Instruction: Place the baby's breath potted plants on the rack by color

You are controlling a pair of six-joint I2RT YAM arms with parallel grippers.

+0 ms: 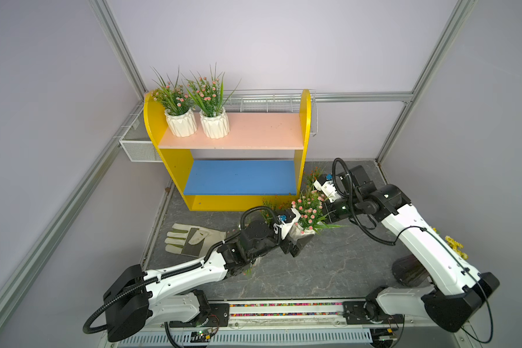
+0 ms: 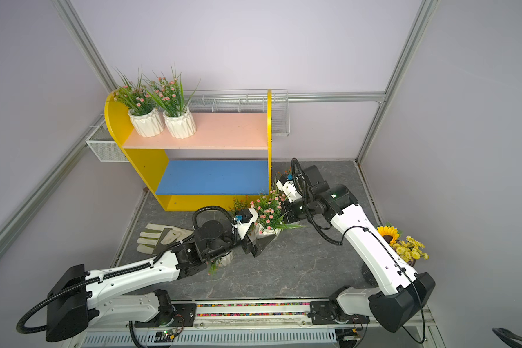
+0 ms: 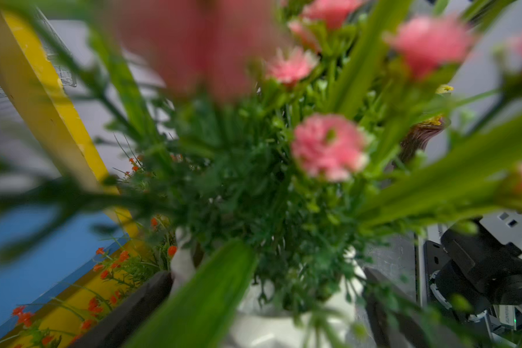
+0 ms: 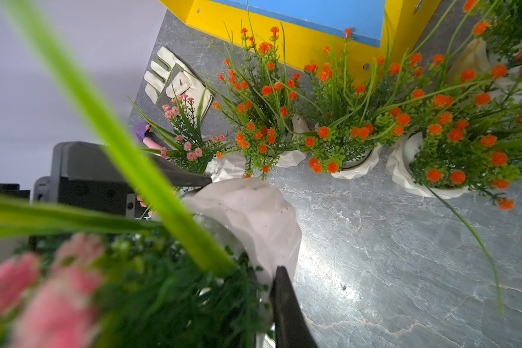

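A white pot of pink baby's breath is at the front right of the rack. My right gripper is shut at its rim; foliage hides much of the contact, and one dark finger shows beside the pot. My left gripper is open, its fingers on either side of this pot's white wall. Two pink plants stand on the left of the pink top shelf. Orange-flowered plants stand in white pots on the table.
The blue shelf is empty, and the top shelf's right half is clear. Another pink plant is low beside the left arm. A glove lies at left; a dark vase of yellow flowers stands at right.
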